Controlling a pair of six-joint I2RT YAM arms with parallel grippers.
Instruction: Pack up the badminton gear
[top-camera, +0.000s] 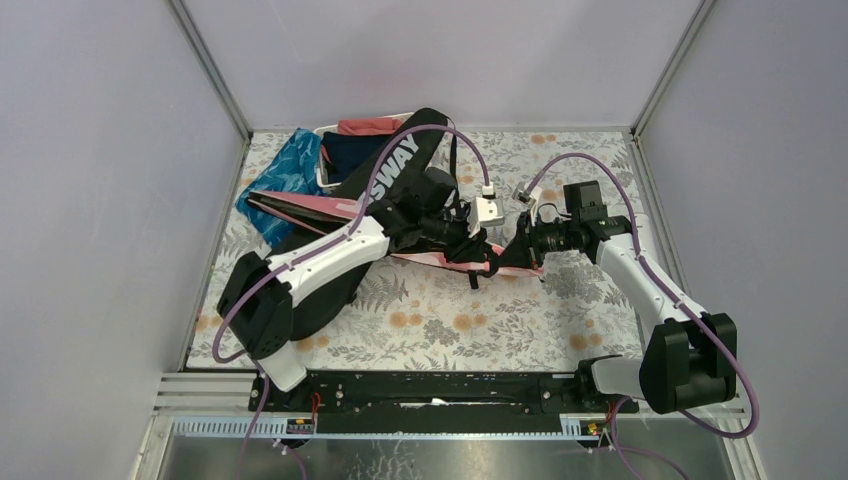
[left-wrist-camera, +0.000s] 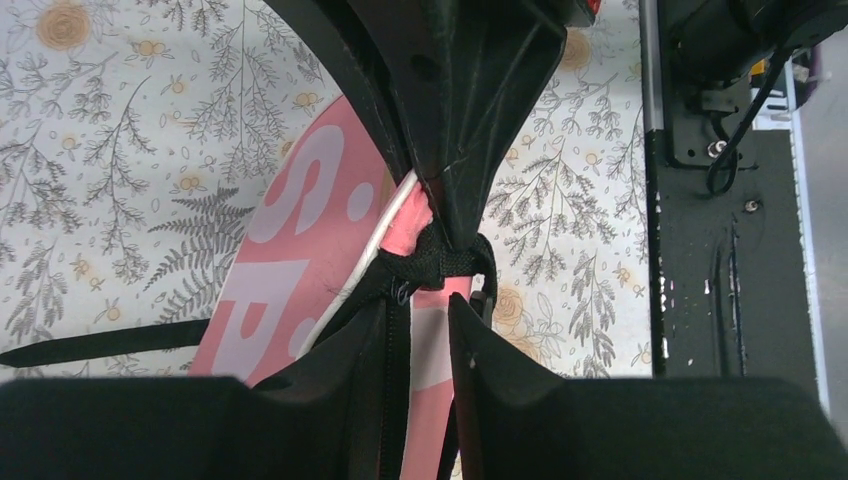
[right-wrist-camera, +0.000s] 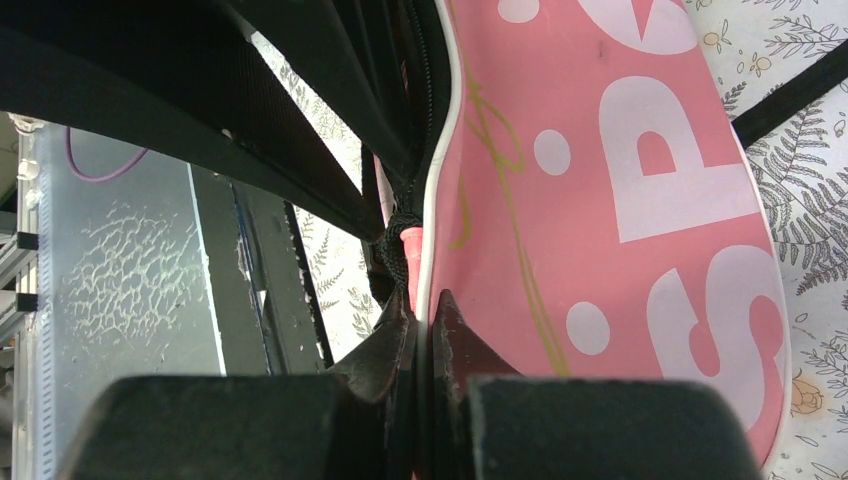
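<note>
The pink racket bag (right-wrist-camera: 590, 200), with white lettering, a white piping edge and a black zipper, lies across the middle. My right gripper is shut on its piped edge at the right end. My left gripper (top-camera: 478, 258) is beside it, above the bag's zipper and knotted black pull (left-wrist-camera: 440, 262); in the left wrist view its near fingers sit just below the pull, and how far they are open is hard to see. A black bag (top-camera: 325, 305) with white lettering lies behind and beneath the pink one.
A blue bag (top-camera: 282, 170) lies at the back left beside a white bin with dark navy (top-camera: 350, 148) and coral cloth (top-camera: 366, 126). The floral mat is clear at the back right and along the front middle.
</note>
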